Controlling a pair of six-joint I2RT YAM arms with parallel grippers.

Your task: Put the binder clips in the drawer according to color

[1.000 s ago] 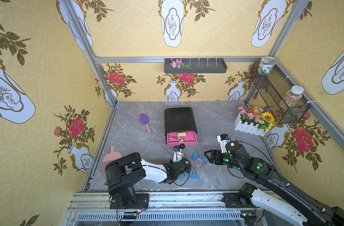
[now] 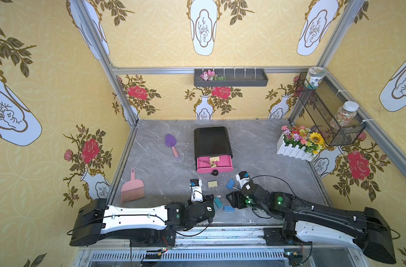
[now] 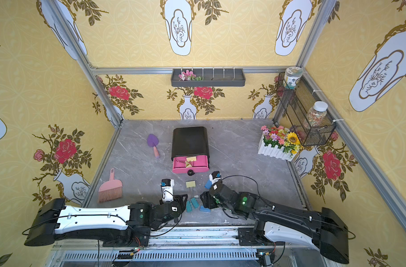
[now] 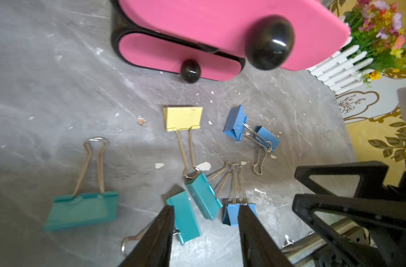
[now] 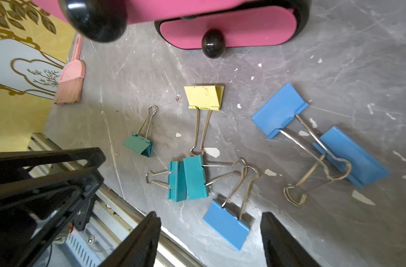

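The black cabinet [image 2: 212, 138] has its upper pink drawer [image 2: 204, 170] pulled out, with yellow clips [image 2: 214, 158] inside. Its lower drawer [image 5: 252, 30] is closed. On the table lie a yellow clip [image 4: 183, 118], a teal clip [image 4: 82, 209] to the left, two teal clips [image 5: 195, 178] side by side, a blue clip [image 5: 227, 226] near the front, and two blue clips [image 5: 280, 109] to the right with handles crossing. My left gripper is open and empty above the teal pair. Open and empty too, my right gripper hangs over the front blue clip.
A pink brush [image 2: 132, 187] and a purple trowel [image 2: 171, 141] lie left of the cabinet. To the right stands a flower box [image 2: 296, 149]. Both arms are close together at the front, with free table behind them.
The left arm has swung back to the left and toward the front, uncovering the yellow and teal clips. The right gripper has moved left and forward, away from the right-hand blue clips.
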